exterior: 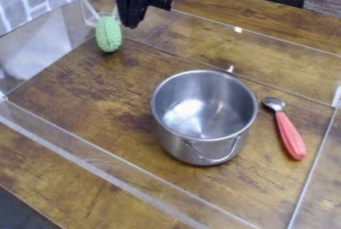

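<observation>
A black gripper point(131, 16) hangs at the top of the view, shut, with nothing visible between its fingers. Just left of and below it stands a pale green oblong object point(110, 34), resting on the wooden surface near the left wall. A steel pot point(204, 133) with a wire handle sits right of centre. Beside it on the right lies a scoop-like utensil with a red handle point(290, 136).
Clear panels point(34, 59) border the wooden work surface point(94, 114) on the sides. The surface left of the pot and behind it is open. A dark ledge runs along the top right.
</observation>
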